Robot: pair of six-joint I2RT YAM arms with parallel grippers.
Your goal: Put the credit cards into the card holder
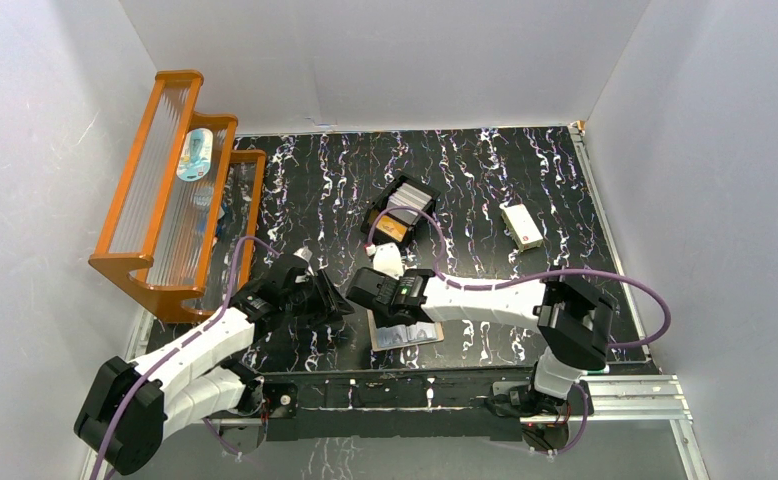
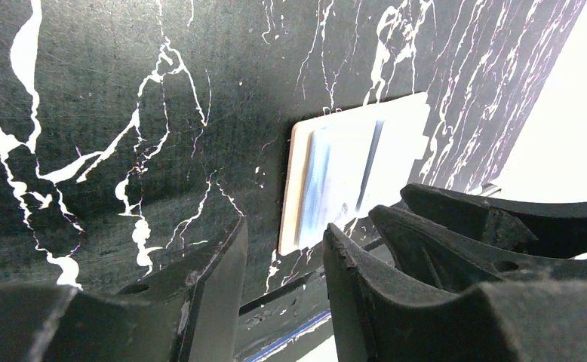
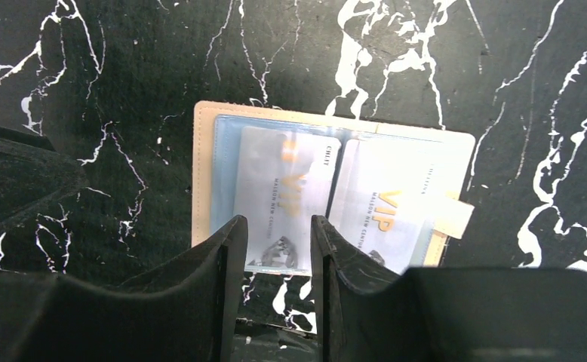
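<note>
A tan card holder lies on the marble surface with two clear pockets; VIP cards show in the left pocket and right pocket. My right gripper hangs over its lower edge, fingers apart with nothing visible between them. My left gripper is open just left of the holder, nothing between its fingers; the right gripper's black fingers intrude at the right of that view. In the top view the holder is partly under the right arm.
A black box with stacked cards stands behind the grippers, a white box at right, and a wooden rack at left. The back of the surface has free room.
</note>
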